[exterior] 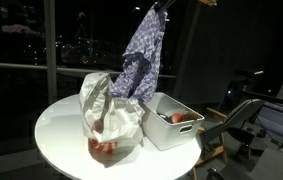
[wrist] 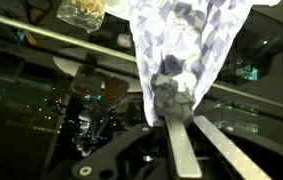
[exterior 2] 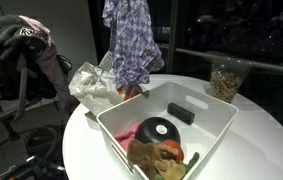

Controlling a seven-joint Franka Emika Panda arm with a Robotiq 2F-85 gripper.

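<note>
A purple-and-white checkered cloth (exterior: 143, 55) hangs in long folds in the air, its lower end close above the table between the white paper bag and the grey-white bin. In the wrist view the bunched cloth (wrist: 179, 60) runs up to my gripper, which is shut on it. Exterior view 1 has the gripper (exterior: 161, 12) only partly in frame at the top. The white bag (exterior: 109, 115), crumpled open at the top with red print low down, stands upright on the round table. Beside it is the bin (exterior 2: 176, 110).
Inside the bin lie a black round thing (exterior 2: 158, 130), a brown glove-like item (exterior 2: 156, 158) and other bits. A clear container of brown pieces (exterior 2: 228, 78) stands at the white table's (exterior 2: 261, 140) far edge. Chairs (exterior: 236, 120) stand beyond the table.
</note>
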